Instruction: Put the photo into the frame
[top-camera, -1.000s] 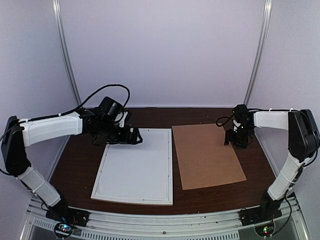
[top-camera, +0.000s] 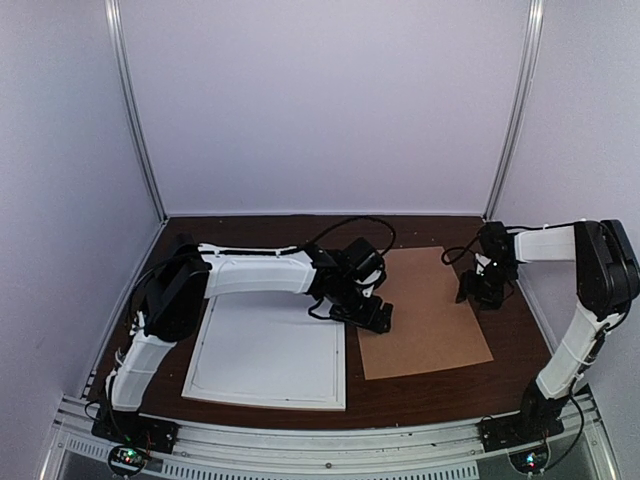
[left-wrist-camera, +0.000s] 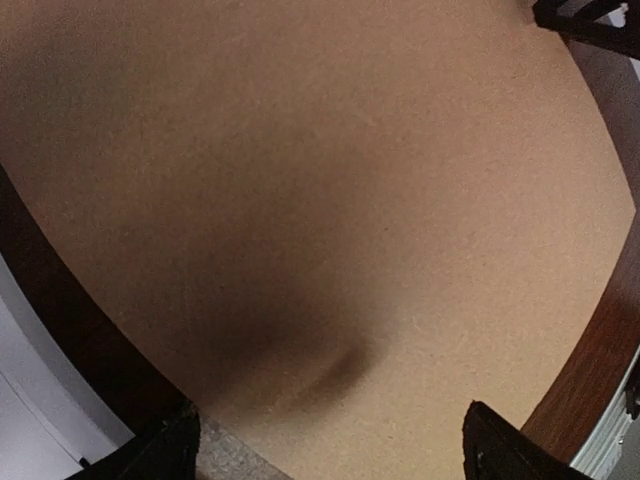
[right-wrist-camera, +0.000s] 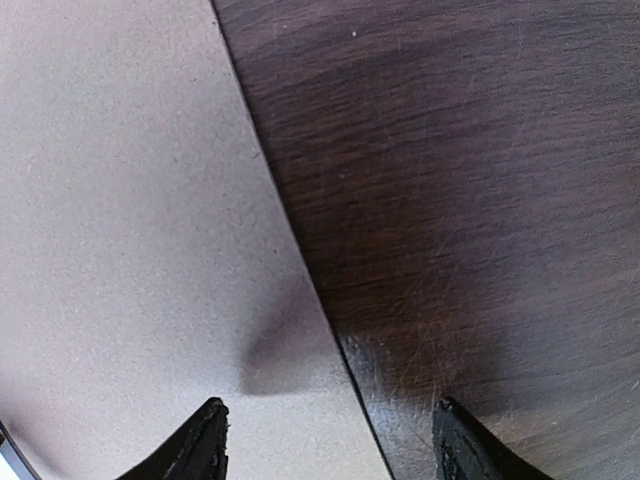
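A brown rectangular sheet (top-camera: 425, 345) lies on the dark table, right of a white frame board (top-camera: 265, 360); whether the sheet is the photo's back cannot be told. My left gripper (top-camera: 375, 318) hovers open over the sheet's left part, its fingertips at the bottom of the left wrist view with sheet between them. My right gripper (top-camera: 470, 295) is open above the sheet's right edge; in the right wrist view that edge (right-wrist-camera: 300, 260) runs between its fingers against the dark wood. Nothing is held.
Dark table (top-camera: 290, 420) shows around both flat pieces. Pale walls enclose the back and sides, with a metal rail (top-camera: 330, 445) along the front. The left arm spans the upper part of the white board.
My left gripper has moved right and toward the front, from above the white board to above the brown sheet. My right gripper has shifted slightly right and toward the front.
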